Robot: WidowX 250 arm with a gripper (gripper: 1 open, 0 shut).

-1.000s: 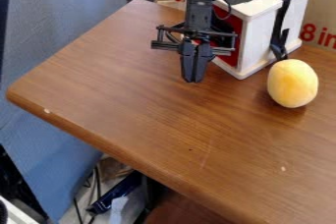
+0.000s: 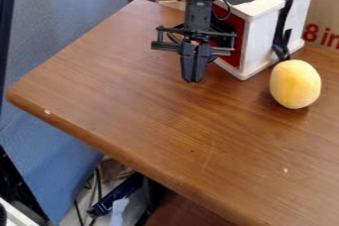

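My black gripper hangs upright over the back of the wooden table, its fingertips low near the tabletop, just in front of a white box with a red front and black straps. The fingers look close together, but whether they are fully shut is unclear. A pale yellow-orange oval object, like a mango, rests on the table to the right of the gripper, apart from it.
The wooden table is clear across its middle, left and front. Its left and front-left edges drop to a blue padded surface and floor clutter. A cardboard panel stands behind the box.
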